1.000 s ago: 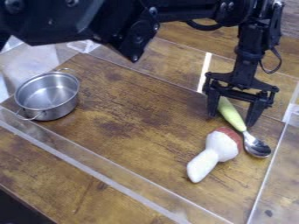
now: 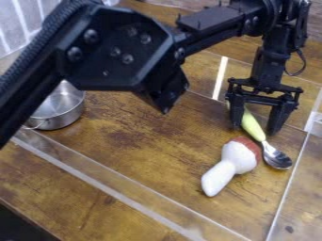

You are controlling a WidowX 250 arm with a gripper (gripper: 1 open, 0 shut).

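Note:
My black gripper (image 2: 262,115) stands open low over the right side of the wooden table, its fingers around the upper end of a spoon with a pale green handle (image 2: 250,127). The spoon's metal bowl (image 2: 277,160) points toward the front right. Just left of it lies a white object with a red-brown part (image 2: 221,174). Whether the fingers touch the handle is unclear.
A steel pot (image 2: 58,113) sits at the far left, partly hidden behind my arm. The middle and front left of the table (image 2: 113,169) are clear. Pale strips run along the table's edges.
The upper arm has swung lower and further across the view, now covering part of the pot. The gripper, spoon and white object look unmoved.

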